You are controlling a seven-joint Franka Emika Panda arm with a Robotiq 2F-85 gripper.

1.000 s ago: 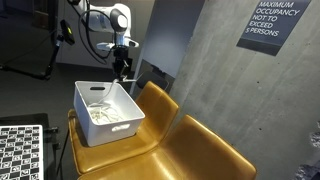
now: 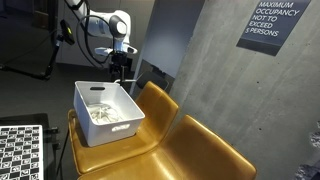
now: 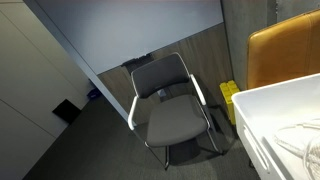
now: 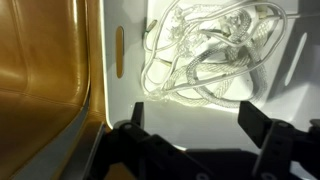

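Note:
A white bin [image 2: 112, 132] stands on the orange-brown seat in exterior view 1. Loose loops of pale cord [image 4: 215, 60] lie inside it, spread over its floor in the wrist view. Above the bin's far side hangs my gripper, its dark fingers [image 4: 258, 124] spread apart on either side of the view. Nothing shows between them. The nearest loops appear below and beyond the fingertips, apart from them. In exterior view 1 the gripper is small and dark, so its fingers are hard to make out there.
Beside the bin is a row of orange-brown seats [image 2: 205, 152], with a grey wall behind. A black-and-white checkered board [image 2: 21, 150] sits at the lower left. Exterior view 2 shows a grey chair [image 3: 178, 122] and a yellow object [image 3: 229, 98] near the bin.
One second ago a pale strand seemed to reach up from the bin toward the gripper; now the cord lies low inside. The arm has barely moved.

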